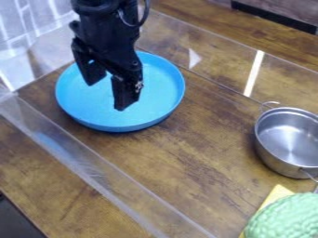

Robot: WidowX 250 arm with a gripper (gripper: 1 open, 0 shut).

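Note:
My black gripper [107, 85] is lowered over the blue round plate [155, 112], its fingers open, one toward the left and one toward the right, with nothing visible between them. Its body hides the back middle of the plate. Whether the fingertips touch the plate cannot be told.
A steel pot [287, 139] stands at the right edge. A green textured object [285, 220] lies at the bottom right on something yellow [276, 195]. Clear plastic walls border the wooden table [205, 177], whose middle right is bare.

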